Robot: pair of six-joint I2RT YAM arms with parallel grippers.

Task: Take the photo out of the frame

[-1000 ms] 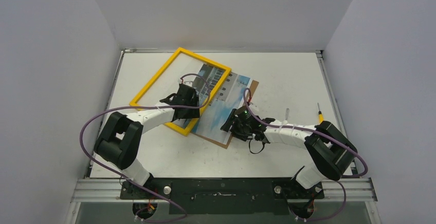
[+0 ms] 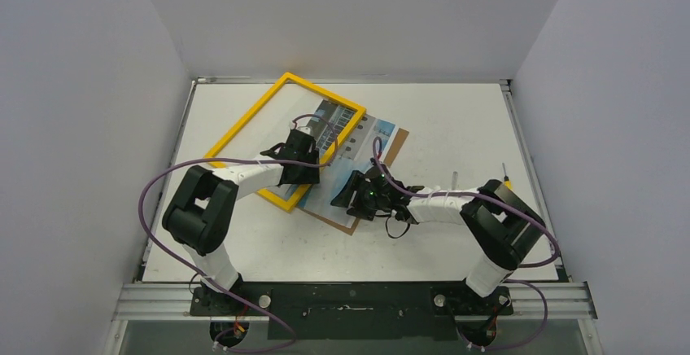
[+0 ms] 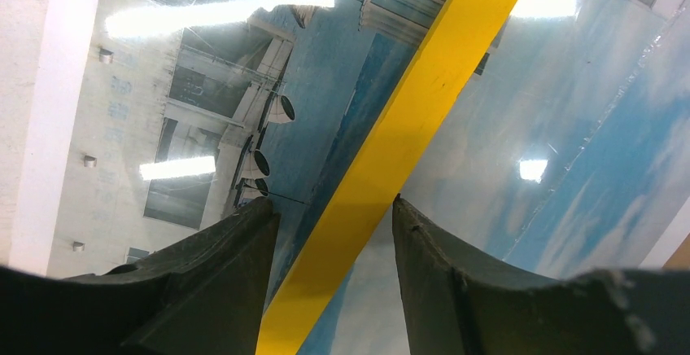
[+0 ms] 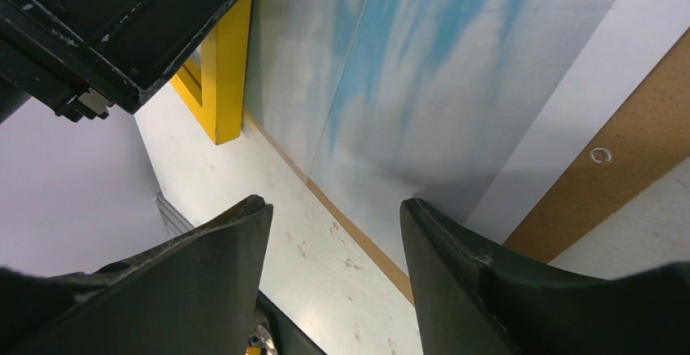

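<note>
The yellow frame (image 2: 249, 119) lies aslant on the left of the table, its lower-right bar crossing the photo (image 2: 364, 138). Under the photo, a brown backing board (image 2: 398, 146) shows along the right edge. In the left wrist view, my left gripper is part open, its fingers on either side of the yellow bar (image 3: 382, 155), with visible room beside it. My right gripper, part open too, is over the photo's lower part, beside its near edge; nothing shows gripped. Arms cover parts of frame and photo.
A yellow-handled screwdriver (image 2: 506, 180) and a small pale stick (image 2: 455, 180) lie on the right side of the table. The far right of the table (image 2: 456, 127) is clear. Purple cables loop over both arms.
My right gripper has moved left across the photo. The left gripper has shifted slightly to the right, and the yellow frame has moved a little upward in the top view.
</note>
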